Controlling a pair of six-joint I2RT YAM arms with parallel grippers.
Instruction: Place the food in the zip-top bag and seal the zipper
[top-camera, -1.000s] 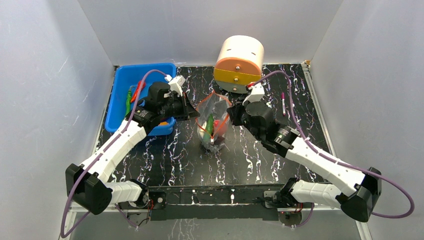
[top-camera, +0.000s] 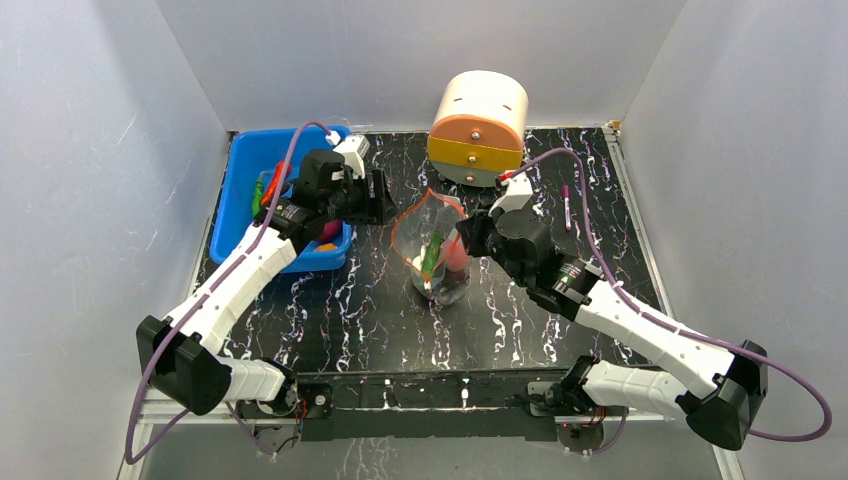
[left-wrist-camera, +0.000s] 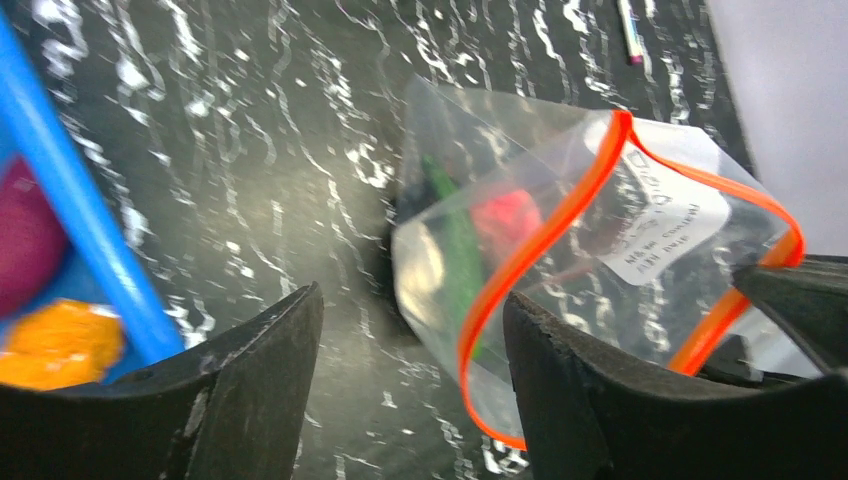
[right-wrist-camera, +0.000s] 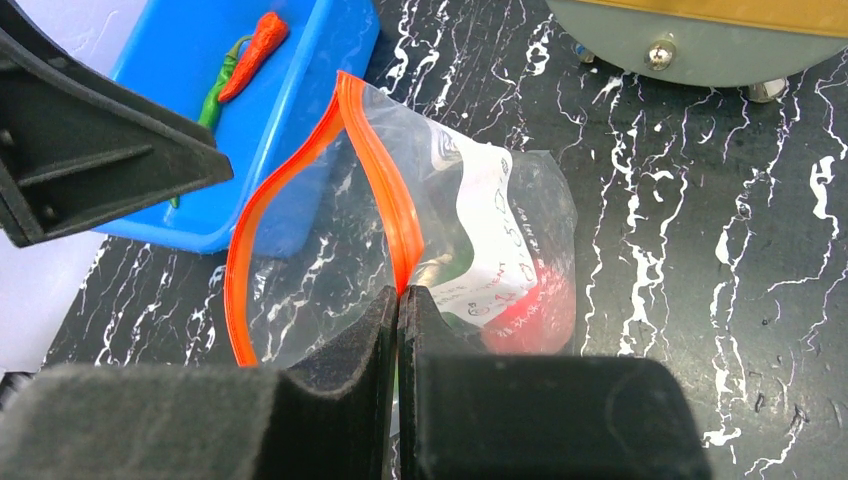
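Observation:
The clear zip top bag (top-camera: 440, 268) with an orange zipper rim (right-wrist-camera: 385, 190) stands with its mouth held wide, in the middle of the table. Inside show a green vegetable (left-wrist-camera: 460, 250) and a reddish item (left-wrist-camera: 507, 222), with something pale beside them. My right gripper is shut on the bag's orange rim, at the mouth's right side. Left of the mouth, my left gripper is open, its fingers (left-wrist-camera: 255, 350) spread with nothing between them; the rim passes close to its right finger without being held.
A blue bin (top-camera: 232, 225) at the left holds red and green peppers, a dark red item (left-wrist-camera: 25, 235) and an orange one (left-wrist-camera: 65, 345). A rounded cream box (top-camera: 485, 100) stands at the back; a pink marker (top-camera: 566, 207) lies at right. The front table is clear.
My left gripper has opened and let go of the rim's left side, shifting slightly back. The bag moved a little right with the right gripper, and its left rim now hangs free.

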